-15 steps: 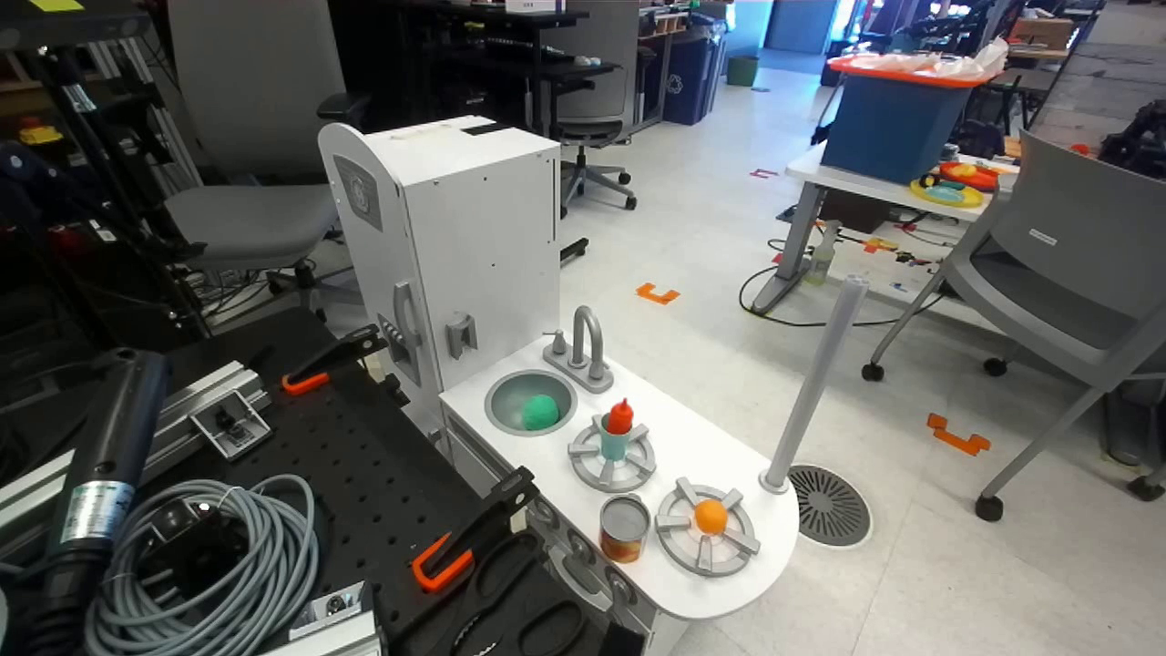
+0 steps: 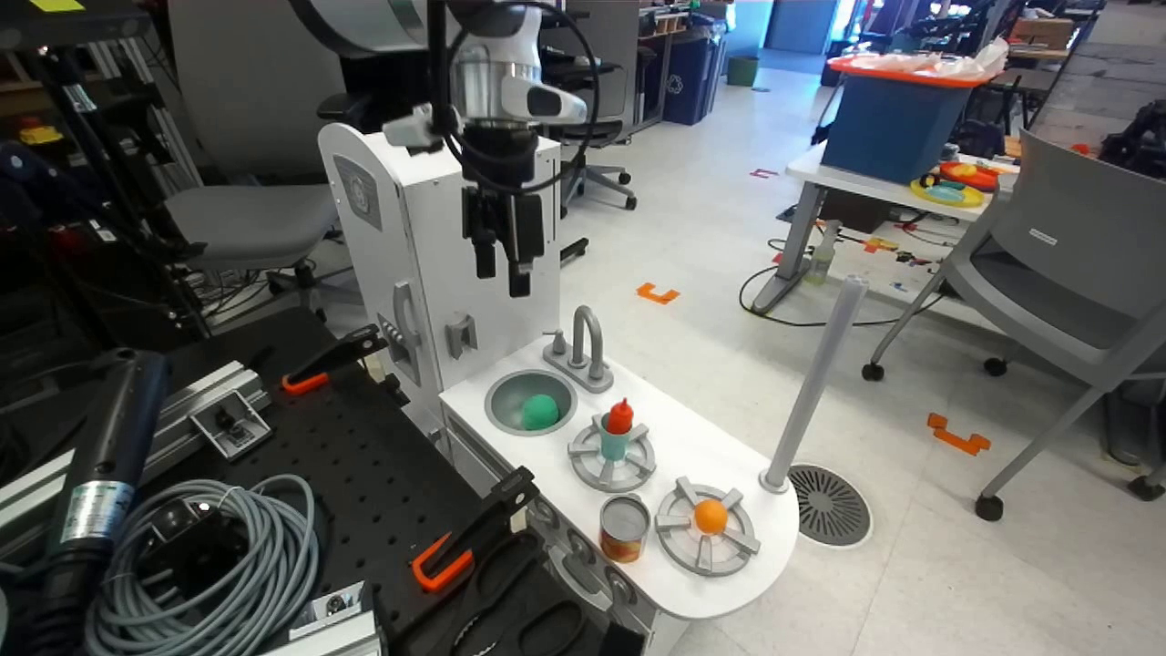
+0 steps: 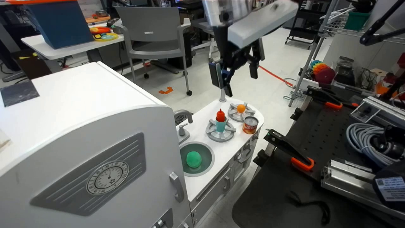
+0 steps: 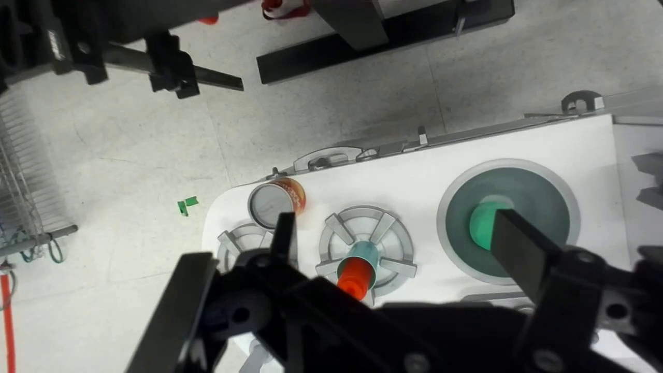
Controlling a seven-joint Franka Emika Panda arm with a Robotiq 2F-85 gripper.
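Observation:
High over the toy kitchen's white counter point(image 2: 689, 437) hangs my gripper point(image 2: 502, 273), pointing down. Its fingers stand open in the wrist view, fingers point(image 4: 525, 252) spread wide with nothing between them. Below, a red bottle point(image 4: 357, 277) sits in a teal cup point(image 3: 220, 125) on one grey burner point(image 2: 590, 470). The sink point(image 3: 207, 167) holds a green ball point(image 3: 194, 159). An orange ball point(image 2: 710, 516) rests on the other burner point(image 2: 678, 541), hidden behind the gripper in the wrist view. Near the counter's front edge stands a can point(image 3: 250, 125). The gripper touches none of these.
A tall white toy fridge point(image 2: 481, 251) rises at the sink end. The grey faucet point(image 2: 591, 339) stands behind the sink, and a grey post point(image 2: 814, 383) juts up at the counter's back edge. A black perforated table point(image 2: 383, 437) with clamps and cable lies alongside.
The arm and gripper have come into exterior view 1 from above, now in front of the fridge. The objects on the counter and in the sink have stayed in place.

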